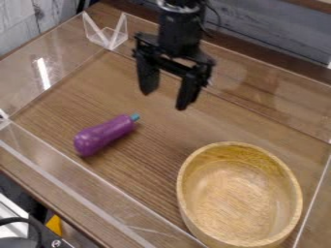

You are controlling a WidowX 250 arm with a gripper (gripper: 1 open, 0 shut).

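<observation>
My black gripper [176, 79] hangs over the upper middle of the wooden tray, its fingers spread open with nothing visible between them. A purple eggplant [104, 136] lies in the lower left, below and left of the gripper, apart from it. A large yellow bowl [239, 203] sits at the lower right.
The tray's walls [52, 34] run along the left and back. A clear wire-like object [110, 27] stands at the upper left. The middle and back right of the floor are clear. A black cable lies at the lower left edge.
</observation>
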